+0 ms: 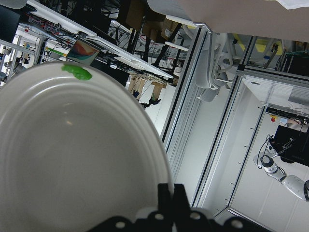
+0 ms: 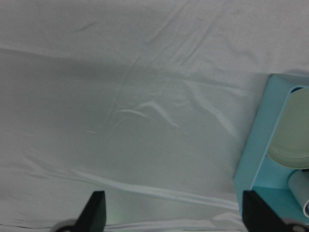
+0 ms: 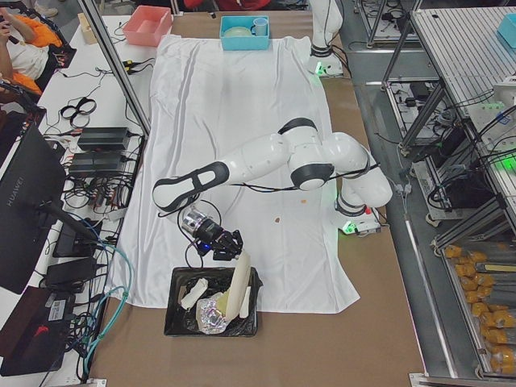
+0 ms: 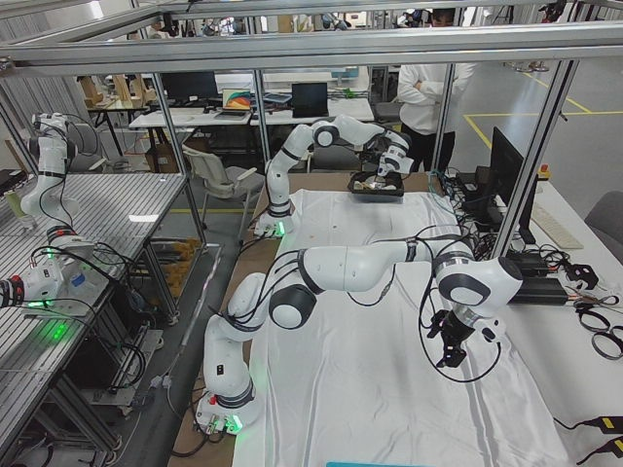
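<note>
My left gripper (image 3: pixel 230 246) is shut on the rim of a white plate (image 1: pixel 82 150), held on edge over a black bin (image 3: pixel 173 322) at the near end of the cloth. A green smear (image 1: pixel 76 72) marks the plate. The bin holds crumpled foil (image 3: pixel 211 318), a pale wrapper and a yellowish item. My right gripper stands open over bare white cloth, left of a blue box (image 2: pixel 256 159) that holds a pale dish (image 2: pixel 292 133) and a cup (image 2: pixel 300 191).
The white cloth (image 3: pixel 234 105) is mostly clear between the bin and the blue box. A pink bin (image 3: pixel 147 24) and cable clutter sit on the side table to the left, along with a monitor (image 3: pixel 28 210).
</note>
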